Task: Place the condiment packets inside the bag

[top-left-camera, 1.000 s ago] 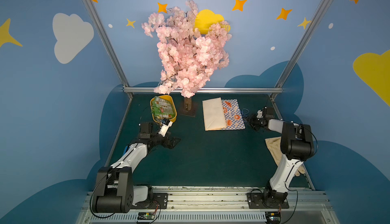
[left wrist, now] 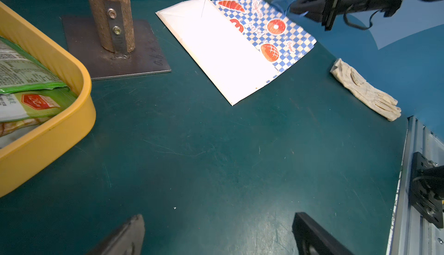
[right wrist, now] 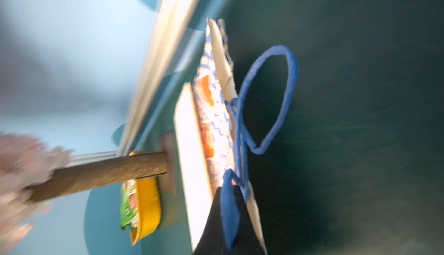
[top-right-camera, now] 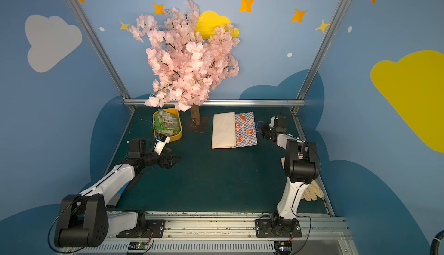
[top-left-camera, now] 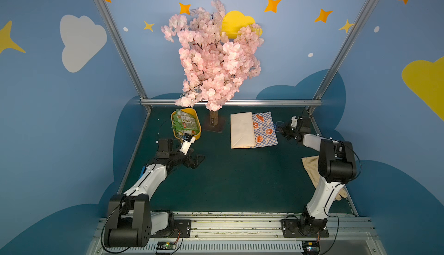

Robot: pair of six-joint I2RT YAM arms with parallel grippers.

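The paper bag point(top-left-camera: 264, 128) has a cream base and a blue checkered side, and it lies folded at the back of the table. Blue cord handles point(right wrist: 292, 81) stick out from its right-hand opening. In the right wrist view my right gripper is shut on one blue cord handle, just beside the bag. The condiment packets point(top-left-camera: 186, 122), green and white, fill a yellow basket point(left wrist: 74, 130) at the back left. My left gripper hangs open in front of the basket, nothing between its fingers.
A flower tree's trunk point(left wrist: 108, 14) on a metal plate point(left wrist: 143, 53) stands between basket and bag. A pale glove point(left wrist: 365, 89) lies at the right edge. The table's middle and front are bare.
My right gripper has moved slightly toward the back. The bag's checkered side has lifted and shifted a little. The left gripper is nearly still.
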